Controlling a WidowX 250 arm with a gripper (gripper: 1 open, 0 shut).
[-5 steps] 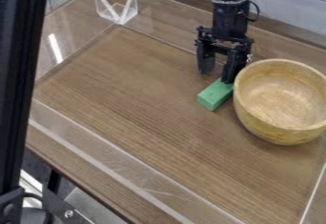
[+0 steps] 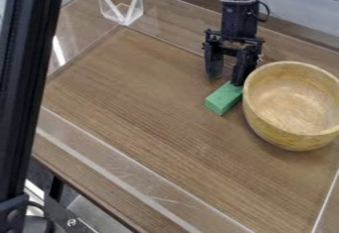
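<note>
The black gripper [image 2: 229, 60] hangs low over the wooden table at the upper right, its fingers apart. A green block [image 2: 224, 99] lies on the table just below and in front of it. A large tan bowl [image 2: 290, 113] stands to the right of the block, close beside it. Nothing sits between the fingers.
A clear plastic piece [image 2: 122, 7] stands at the upper left of the table [image 2: 133, 128]. The middle and front of the table are clear. A dark frame runs along the left edge of the view.
The gripper has barely moved over the last second. The green block and bowl look in the same places.
</note>
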